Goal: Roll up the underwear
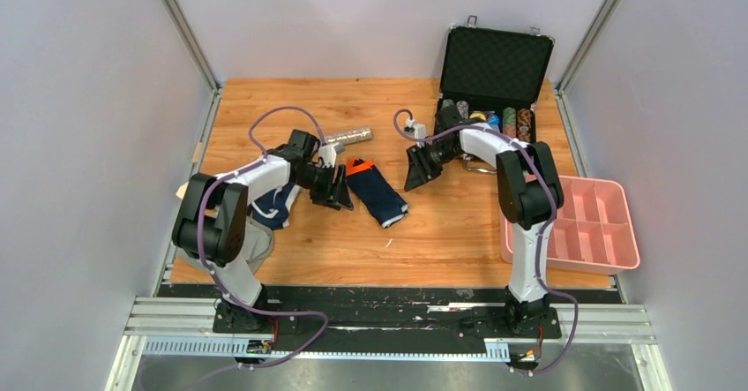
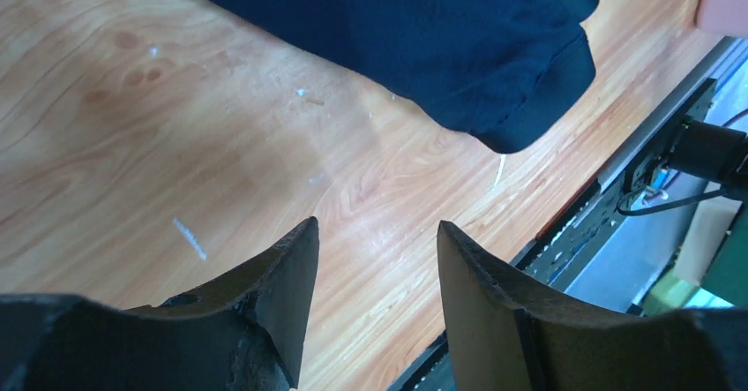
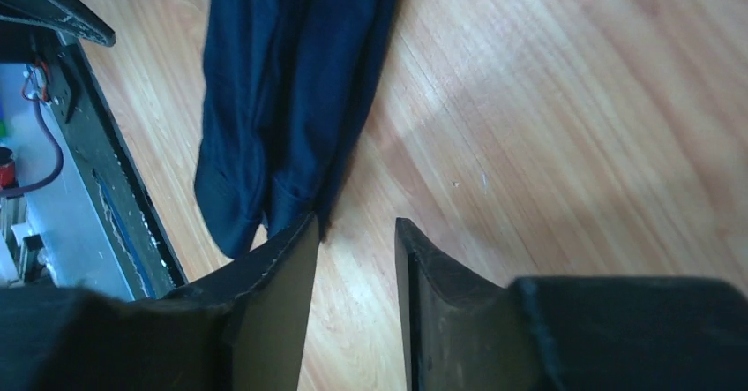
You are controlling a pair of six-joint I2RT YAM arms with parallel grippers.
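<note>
Navy underwear with an orange band [image 1: 377,195] lies folded into a long strip, slanting across the middle of the table; its dark cloth also fills the upper part of the left wrist view [image 2: 423,38] and the right wrist view [image 3: 309,100]. My left gripper [image 1: 340,199] is just left of the strip, fingers apart over bare wood, holding nothing. My right gripper [image 1: 415,175] is right of the strip, its fingers apart with nothing seen between them.
Other clothing [image 1: 273,210] lies at the left under my left arm. A shiny roll [image 1: 348,137] lies behind. An open chip case [image 1: 494,60] and a pink divided bin [image 1: 609,241] occupy the right. The front middle is mostly clear.
</note>
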